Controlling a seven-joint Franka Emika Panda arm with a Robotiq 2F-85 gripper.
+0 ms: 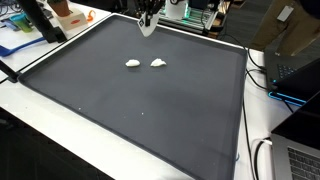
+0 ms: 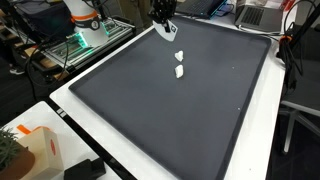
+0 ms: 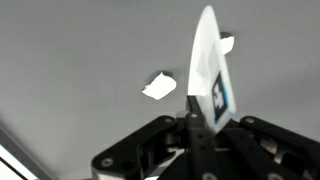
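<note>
My gripper is shut on a white piece of paper (image 3: 207, 60), which stands up from the fingers and bears a dark and blue print low down. In exterior view 1 this held paper (image 1: 148, 26) hangs at the far edge of the dark board. Two small white scraps lie on the board in front of it: a left scrap (image 1: 132, 63) and a right scrap (image 1: 158, 62). From the wrist, one scrap (image 3: 159, 86) shows clear of the fingers, while the other scrap (image 3: 227, 44) is partly covered by the held paper.
The dark board (image 1: 140, 105) is otherwise bare, with a wide free area toward its near side. Laptops (image 1: 298, 130) and cables stand off its right edge. A potted plant (image 2: 14, 155) is at the near left in exterior view 2.
</note>
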